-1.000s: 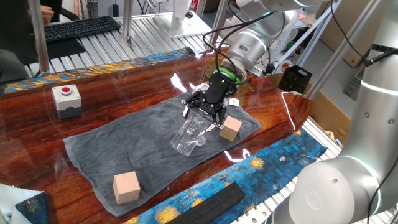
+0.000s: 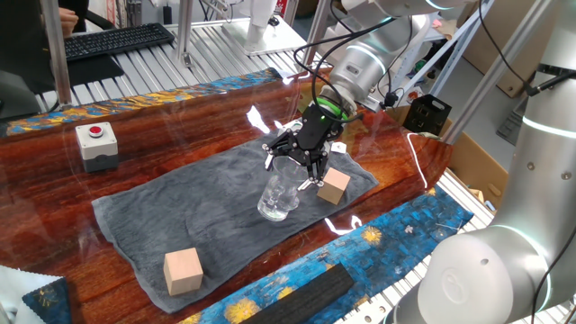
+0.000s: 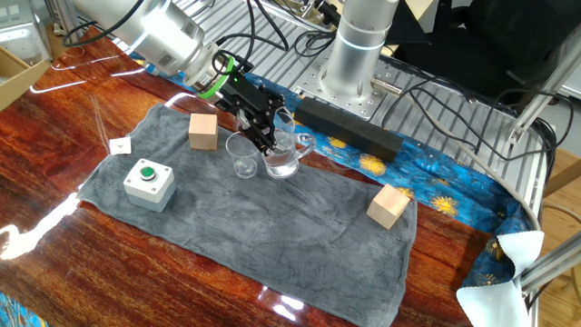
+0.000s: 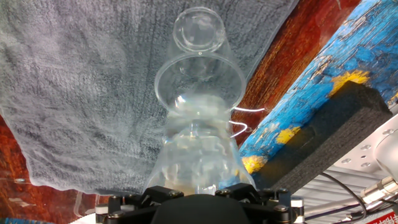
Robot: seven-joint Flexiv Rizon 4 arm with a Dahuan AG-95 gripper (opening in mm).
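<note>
A clear jug with a handle (image 3: 283, 154) looks upright on the grey towel, with a smaller clear cup (image 3: 243, 156) standing close to its left in exterior view 2. My gripper (image 3: 265, 141) reaches down at the jug's upper part, right beside the cup. From the wrist, the transparent jug (image 4: 198, 155) fills the space ahead of my fingers (image 4: 163, 194), and the cup (image 4: 200, 74) shows beyond it. The finger parts are spaced apart, but whether they press on the glass is unclear. In exterior view 1 the jug (image 2: 277, 202) largely overlaps the cup.
A wooden block (image 2: 333, 186) sits close to the gripper, and another block (image 2: 184, 271) lies at the towel's far end. A button box (image 2: 97, 146) stands off the towel's edge. Beside the towel runs a dark bar (image 3: 349, 129) on blue cloth. Mid-towel (image 3: 272, 227) is clear.
In exterior view 1 the jug leaned strongly about a second ago; now it stands more upright, its base shifted slightly right. My arm and gripper look unmoved.
</note>
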